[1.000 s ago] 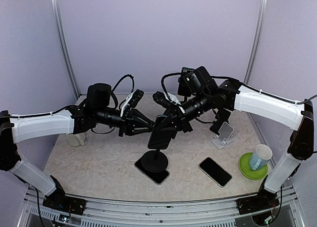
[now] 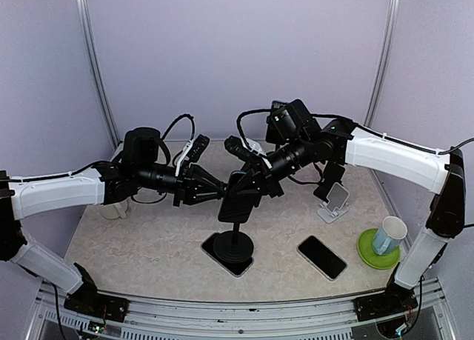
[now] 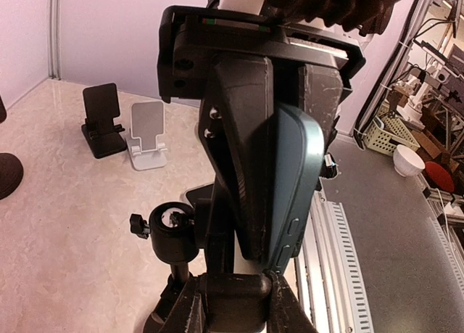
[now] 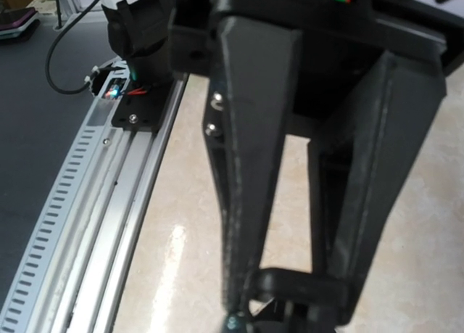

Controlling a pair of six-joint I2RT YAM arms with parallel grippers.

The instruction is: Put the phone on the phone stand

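Observation:
A black phone stand (image 2: 233,245) on a round base stands at the table's middle, over a phone (image 2: 215,257) lying flat. At its top, my right gripper (image 2: 248,183) is shut on a blue-grey phone at the stand's upper holder; in the left wrist view the phone (image 3: 299,166) shows between its fingers. My left gripper (image 2: 221,190) meets the holder from the left; in the left wrist view its fingers (image 3: 286,307) are low at the holder, their opening unclear.
Another phone (image 2: 321,256) lies to the right, near a cup (image 2: 386,236) on a green saucer (image 2: 368,255). Smaller stands (image 2: 333,203) stand behind at the right, a white object (image 2: 112,210) at the left.
My left gripper has drawn very slightly left, and the stand's base has shifted a little. The right arm looks nearly still.

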